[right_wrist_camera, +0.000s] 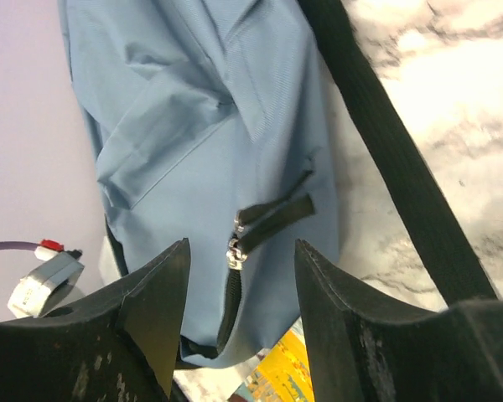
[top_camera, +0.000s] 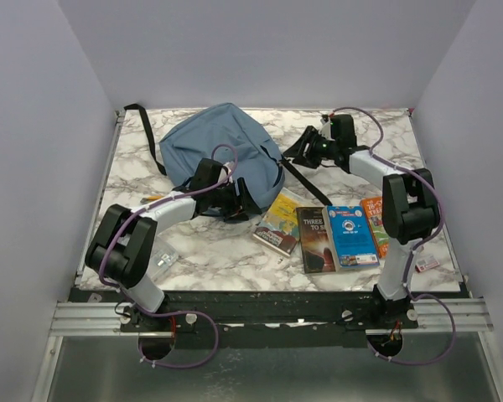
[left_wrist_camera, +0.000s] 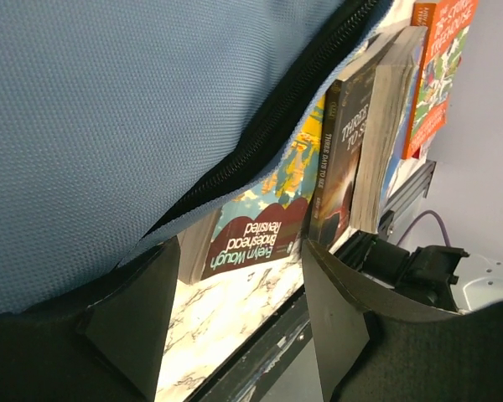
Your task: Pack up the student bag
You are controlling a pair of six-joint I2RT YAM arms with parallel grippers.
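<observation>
A blue fabric bag (top_camera: 218, 134) lies flat at the back left, its black zipper (left_wrist_camera: 302, 92) running along the edge in the left wrist view. My left gripper (top_camera: 240, 199) is low at the bag's front edge, fingers apart with blue fabric near them. My right gripper (top_camera: 299, 148) hovers at the bag's right edge, fingers parted around the view of a zipper pull (right_wrist_camera: 237, 251) with short dark tabs. Books lie in front: a yellow one (top_camera: 277, 223), a brown one (top_camera: 314, 239), a blue one (top_camera: 350, 236) and an orange one (top_camera: 375, 216).
A clear pouch (top_camera: 163, 255) lies at the front left, and a small pink item (top_camera: 427, 263) at the front right. A black strap (top_camera: 306, 182) crosses the marble table right of the bag. The back right of the table is clear.
</observation>
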